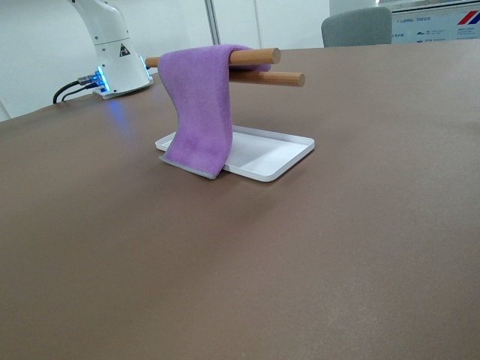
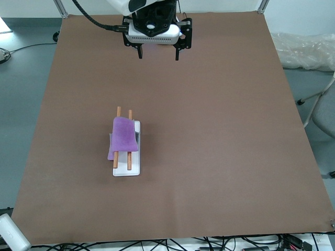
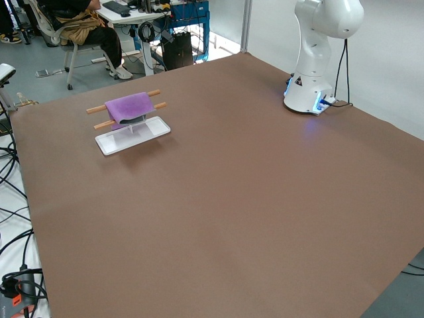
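A purple towel (image 2: 123, 134) with a grey edge hangs draped over two wooden bars (image 1: 266, 79) on a small white tray (image 3: 132, 138). In the top view the towel (image 1: 196, 112) reaches down to the tray's edge. At the far end of the table, in the left view, my gripper (image 2: 158, 55) is raised well away from the rack, its two black fingers spread open with nothing visible between them.
The brown tabletop (image 2: 220, 130) is clear apart from the rack. Cables run along its near edge in the left view, and a grey chair (image 2: 324, 110) stands off its right side.
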